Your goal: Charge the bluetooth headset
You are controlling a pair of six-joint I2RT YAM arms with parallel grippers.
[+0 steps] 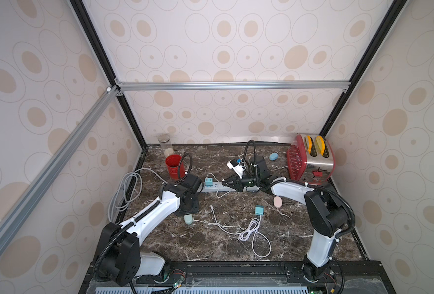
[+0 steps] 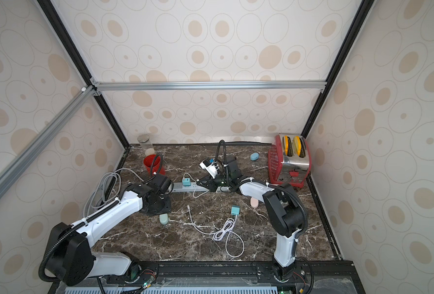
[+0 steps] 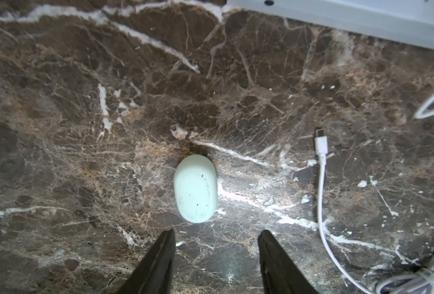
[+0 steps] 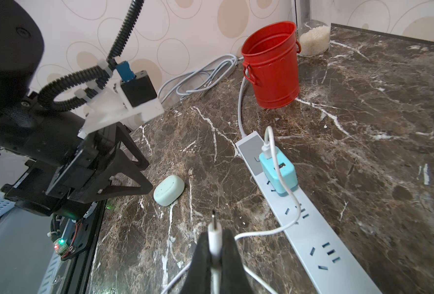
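Note:
A mint-green headset case (image 3: 195,188) lies on the dark marble tabletop, just ahead of the left gripper in the left wrist view. That gripper is open, its two dark fingers (image 3: 163,254) apart with bare table between them. From the right wrist view, its fingertips stand beside the case (image 4: 169,190). My right gripper (image 1: 228,183) is shut on the white cable's plug (image 4: 215,240), whose metal tip points up, over the power strip (image 1: 218,187). A light-blue charger (image 4: 279,169) sits in the strip with a white cable attached.
A second white cable, coiled (image 1: 249,230), lies on the table with its own blue charger (image 1: 259,210). A red bucket (image 1: 174,166) and a glass jar (image 1: 166,145) stand at the back left, a red toaster (image 1: 311,157) at the back right. A pink oval (image 1: 277,202) lies near the right arm.

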